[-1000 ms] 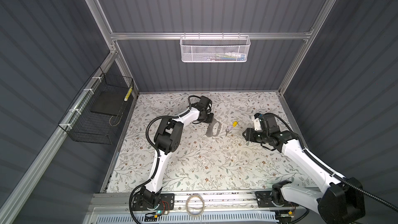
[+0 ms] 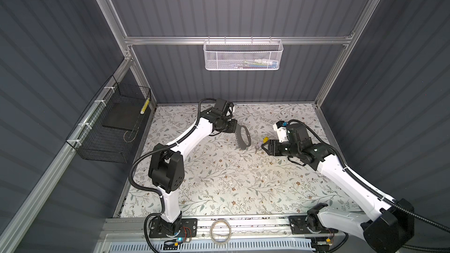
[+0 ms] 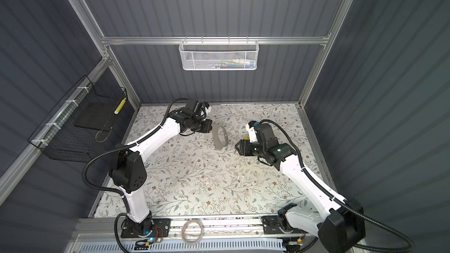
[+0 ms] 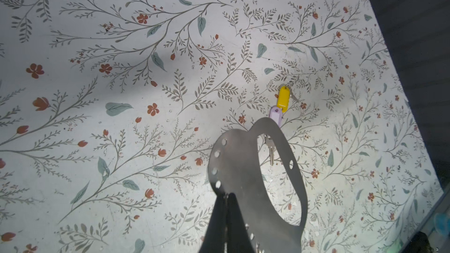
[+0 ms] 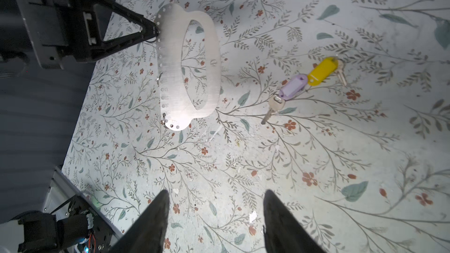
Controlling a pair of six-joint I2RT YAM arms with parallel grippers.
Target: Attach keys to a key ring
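Note:
My left gripper is shut on a grey metal plate (image 5: 171, 65) with a long cut-out, held up by one edge at the centre-left. On the floral table lie two keys: one (image 5: 273, 107) with a lilac tag (image 5: 293, 85), one (image 5: 342, 72) with a yellow tag (image 5: 323, 69), right of the plate. In the left wrist view the plate partly covers the lilac-tagged key. My right gripper is part open above the table, near the keys, with nothing between its blurred fingers. I cannot make out a separate key ring.
A black wire basket (image 2: 100, 145) with a yellow-black item hangs on the left wall; a white mesh basket (image 2: 242, 53) hangs on the back wall. A beige coiled loop (image 2: 220, 241) lies on the front rail. The table's front half is clear.
My left gripper has risen, lifting the metal plate from the table. My right gripper has moved leftward toward the keys, now hiding them partly in the top views.

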